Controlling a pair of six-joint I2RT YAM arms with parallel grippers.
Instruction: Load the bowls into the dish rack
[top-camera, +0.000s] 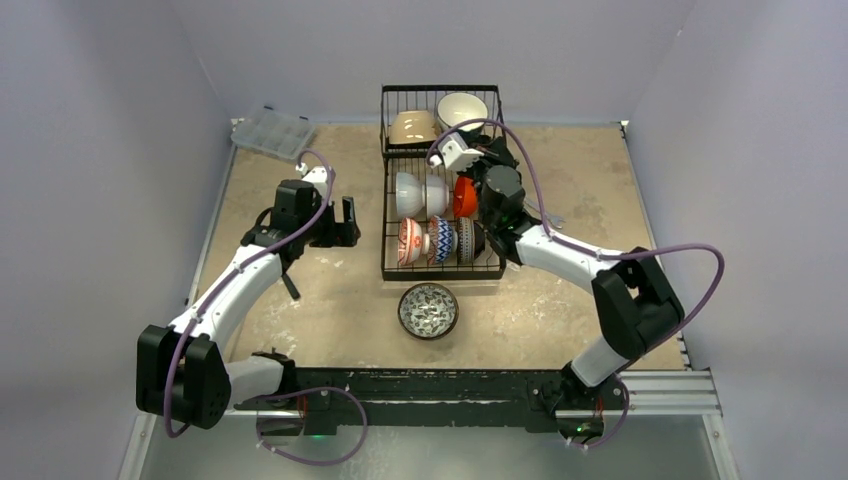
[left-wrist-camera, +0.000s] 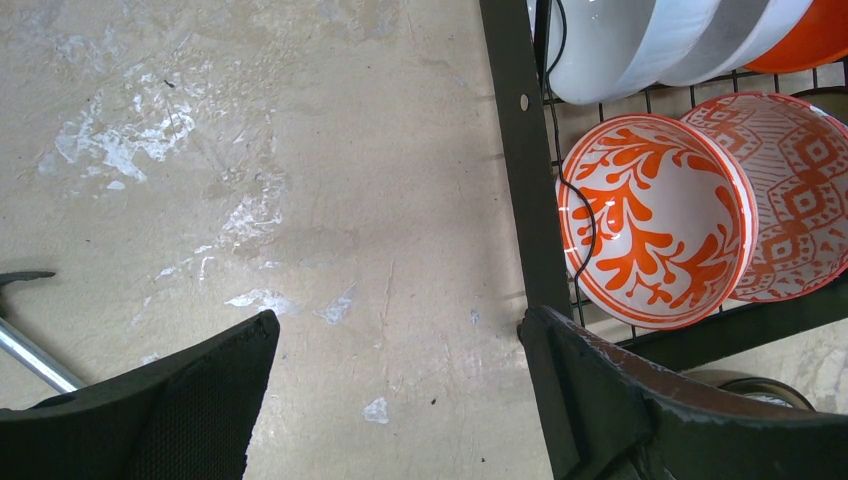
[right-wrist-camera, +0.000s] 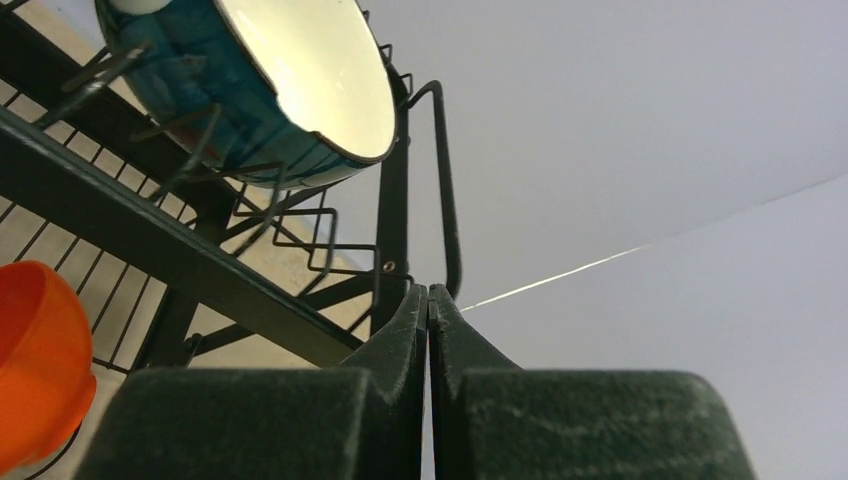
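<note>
The black two-tier dish rack stands in the middle of the table. In its upper tier a teal bowl with a cream inside leans beside a tan bowl. White bowls and an orange bowl occupy the lower tier, with patterned bowls in front. A black-rimmed patterned bowl sits on the table before the rack. My right gripper is shut near the upper tier, nothing visible between its fingers. Left of the rack, my left gripper is open and empty.
A clear divided plastic box lies at the back left. Some metal utensil shows partly behind the right arm, and a dark-handled item lies by the left arm. Table space is free at the front and right.
</note>
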